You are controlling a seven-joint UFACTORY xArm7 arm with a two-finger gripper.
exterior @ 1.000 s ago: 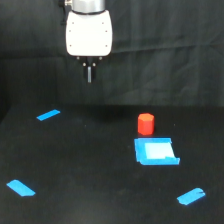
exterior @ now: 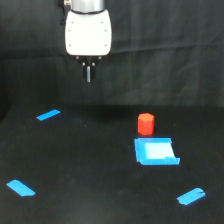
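A small red block [exterior: 146, 124] stands on the black table to the right of the middle. Just in front of it lies a white square with a blue border [exterior: 142, 154]. My gripper [exterior: 89, 73] hangs high above the back of the table, left of the block and well apart from it. Its fingers point down and look close together, but they are too small here to show whether they are open or shut. No object is visible at them.
Blue tape strips mark the table: one at the back left [exterior: 48, 115], one at the front left [exterior: 20, 188] and one at the front right [exterior: 191, 196]. A dark curtain [exterior: 160, 50] hangs behind. The table's middle and left are clear.
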